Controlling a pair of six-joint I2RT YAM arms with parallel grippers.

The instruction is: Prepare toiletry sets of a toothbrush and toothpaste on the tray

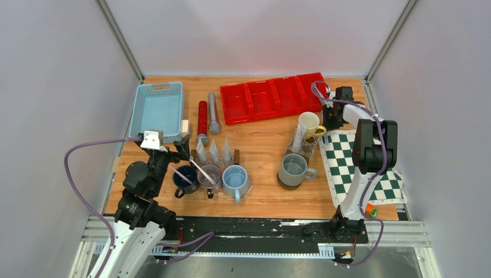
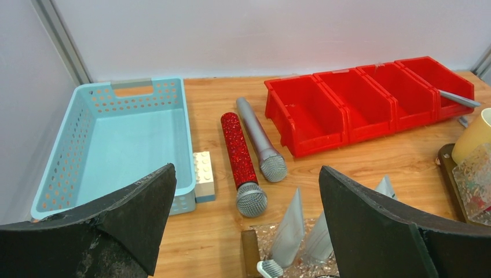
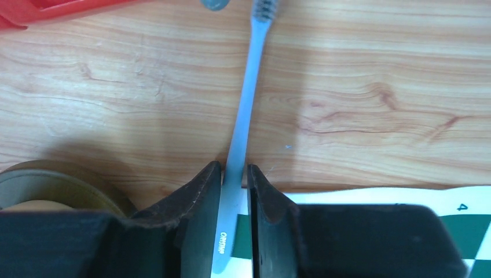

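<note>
A blue toothbrush lies on the wood, its handle reaching over the checkered mat. My right gripper is low over it, with the handle between its narrowly parted fingers; whether they grip it is unclear. In the top view it is at the back right, partly hidden. My left gripper stands open above the left side, empty. The red divided tray is at the back centre. Upright white tubes stand in a clear holder.
A blue basket, two microphones, several mugs and a yellow mug surround the central bare wood. The checkered mat lies at right.
</note>
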